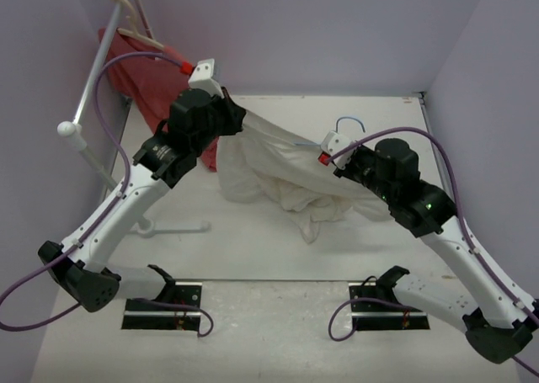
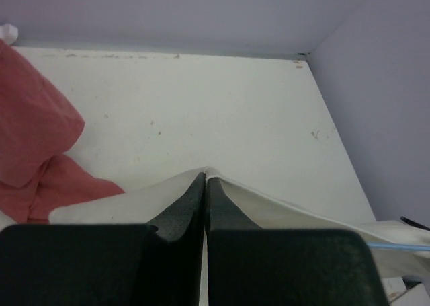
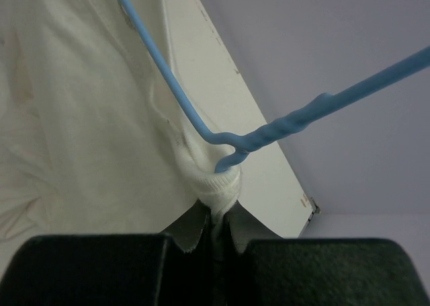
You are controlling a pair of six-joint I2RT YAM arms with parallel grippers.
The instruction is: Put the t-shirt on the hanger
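Note:
A cream t shirt (image 1: 278, 160) is stretched between my two arms, its lower folds bunched on the white table. My left gripper is shut on the shirt's edge at the upper left. On the right, my right gripper pinches the ribbed collar, with cloth bunched between its fingers. A blue hanger (image 3: 289, 124) rises from the collar there; one of its arms runs along the shirt's fabric, and its twisted neck and hook stand outside the cloth. In the top view the hook curves above the right gripper. The hanger's other arm is hidden.
A white rack (image 1: 101, 59) stands at the left with wooden hangers (image 1: 139, 36) and a red garment (image 1: 156, 84) hanging from it, close behind the left arm. Bare table (image 1: 362, 114) lies at the back right and along the front.

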